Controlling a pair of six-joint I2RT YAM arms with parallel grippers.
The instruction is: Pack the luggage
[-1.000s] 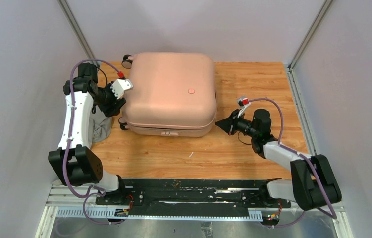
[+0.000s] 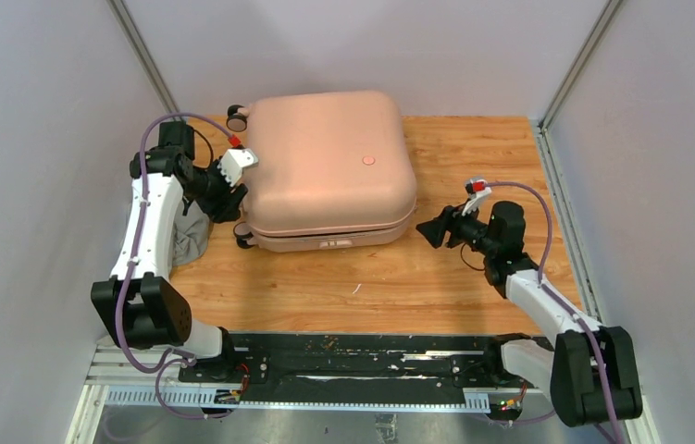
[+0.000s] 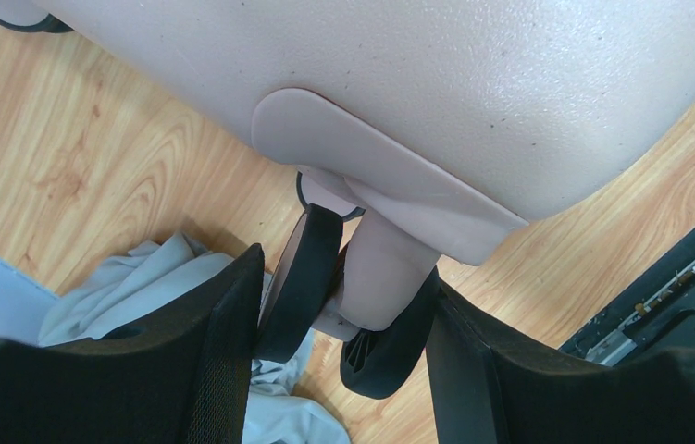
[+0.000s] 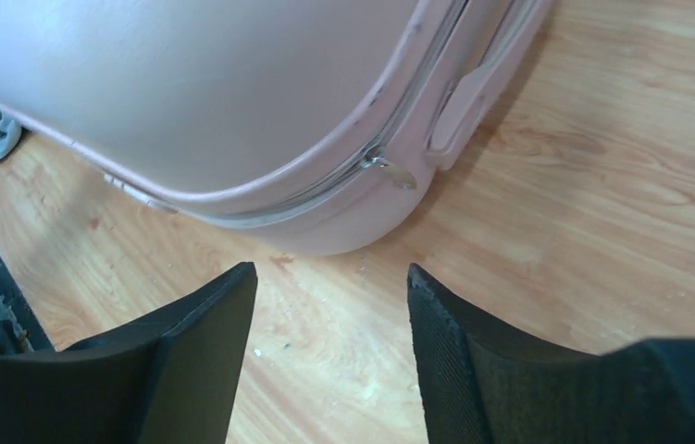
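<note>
A closed pink suitcase lies flat on the wooden floor. My left gripper is at its left side; in the left wrist view its fingers are around a pink wheel mount with a black wheel, though whether they grip firmly is unclear. My right gripper stands open beside the suitcase's right front corner, with nothing between its fingers. The right wrist view shows a zipper pull at that corner.
Grey cloth lies left of the suitcase, under the left arm. Bare wood is free to the right and in front. Walls bound the sides and back; a black rail runs along the front.
The suitcase and left gripper have moved slightly to the right since a second ago. My right gripper moved right.
</note>
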